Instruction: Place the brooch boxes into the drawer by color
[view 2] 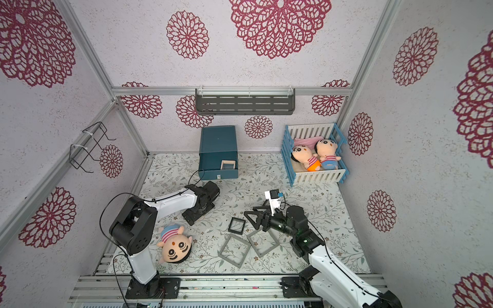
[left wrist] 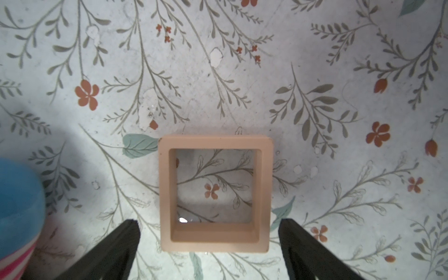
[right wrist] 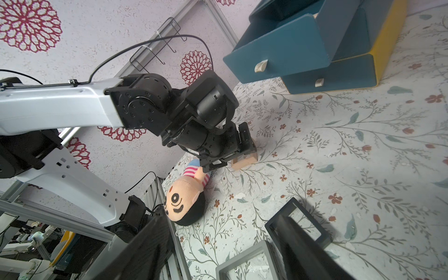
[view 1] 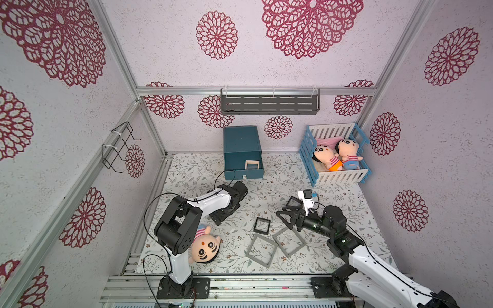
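A square tan box frame (left wrist: 214, 235) lies on the table directly under my left gripper, whose open fingers sit either side of its lower part. The teal drawer unit (view 1: 241, 138) stands at the back, its top drawer pulled out with a tan frame (view 1: 252, 162) inside. My right gripper (view 1: 285, 215) hangs open above the front right, nothing between its fingers. Below it lie two black frames, a small one (view 1: 262, 218) and one partly hidden, and two larger grey frames (view 2: 225, 252).
A doll (view 2: 176, 249) lies at the front left beside the left arm. A blue-white crib (view 1: 333, 177) with two dolls stands back right. A grey rack (view 1: 269, 105) hangs on the back wall. The table in front of the drawer unit has my left gripper and the tan frame under it.
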